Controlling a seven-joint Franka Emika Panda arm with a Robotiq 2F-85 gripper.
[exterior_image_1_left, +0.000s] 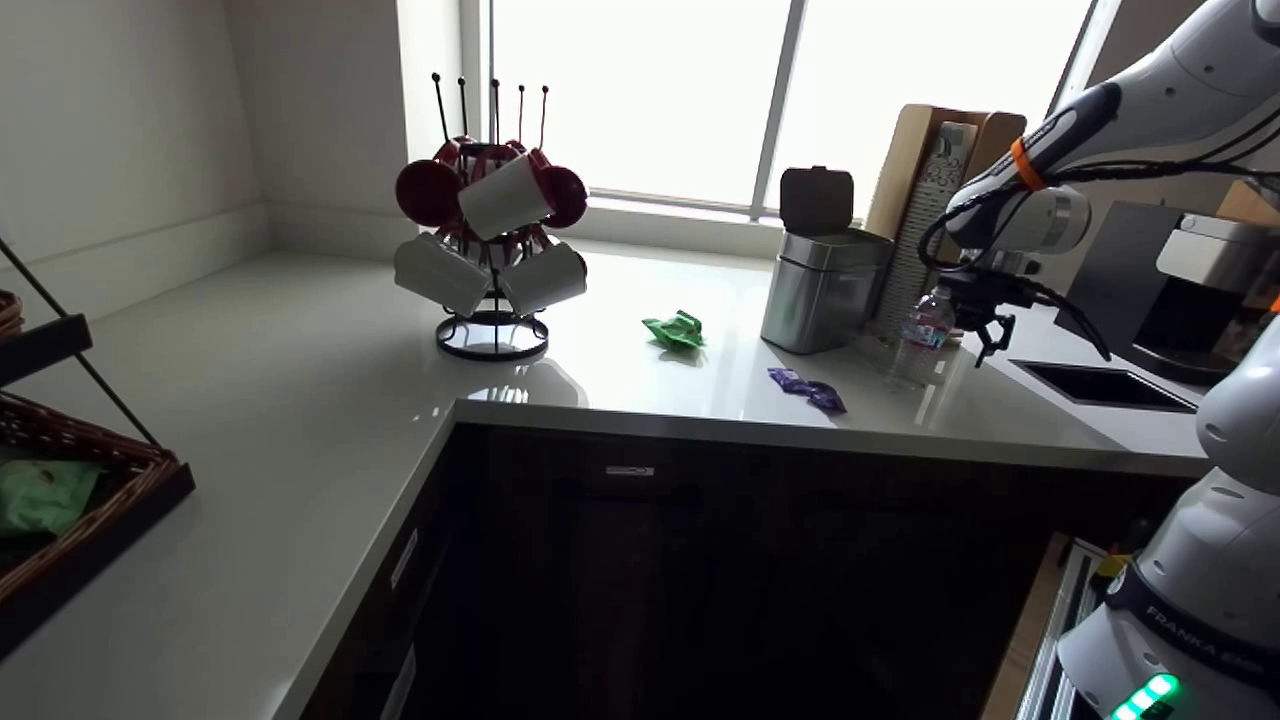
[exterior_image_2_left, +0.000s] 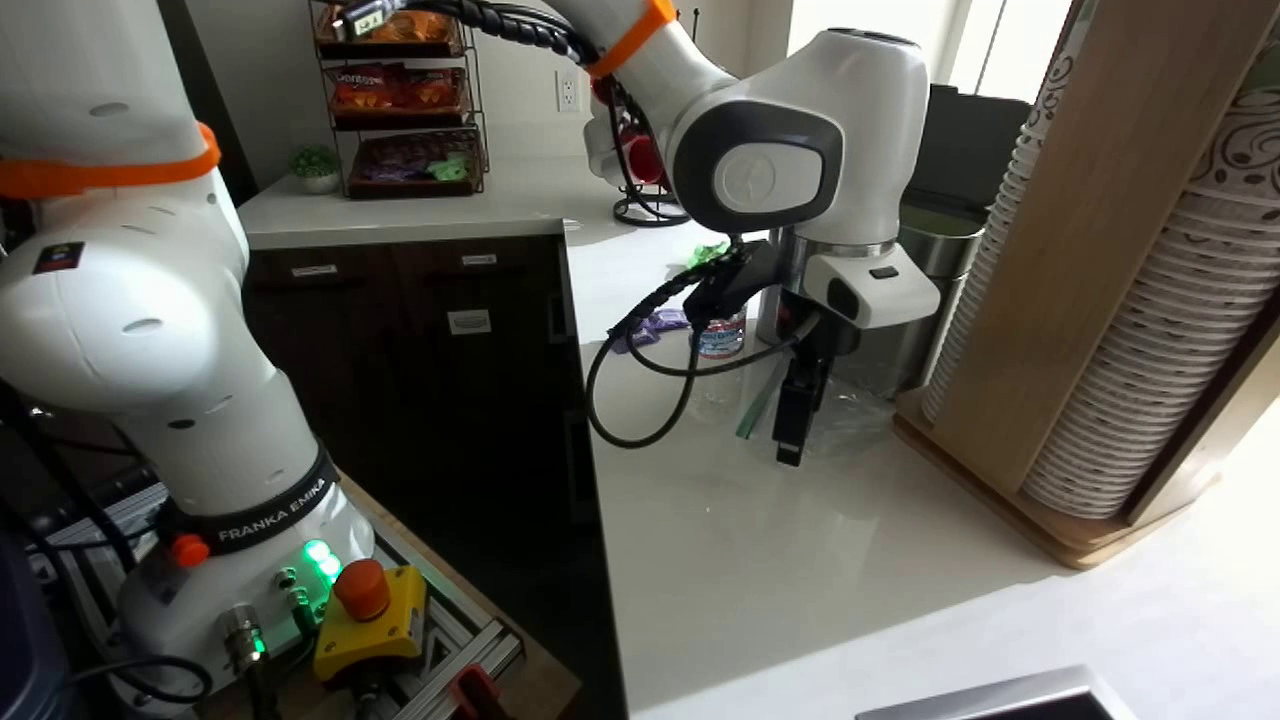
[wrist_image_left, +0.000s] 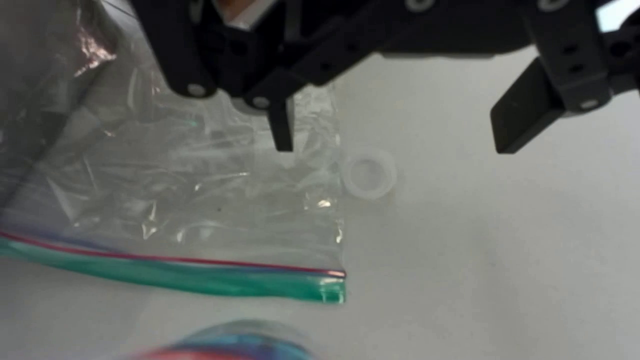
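My gripper is open, its two dark fingers wide apart with nothing between them. Below it, in the wrist view, a small white bottle cap or ring lies on the pale counter, touching or very near the edge of a clear zip bag. A green and red seal runs along that bag's near side. At the bottom of the same view shows part of a bottle, blurred. Exterior view 1 has the clear water bottle upright, just left of the gripper. From the other side, the gripper hangs low above the counter.
A steel bin with its lid up stands beside the wooden cup holder. Purple wrappers and a green one lie left of the bottle. A mug rack is farther left. The counter front is clear.
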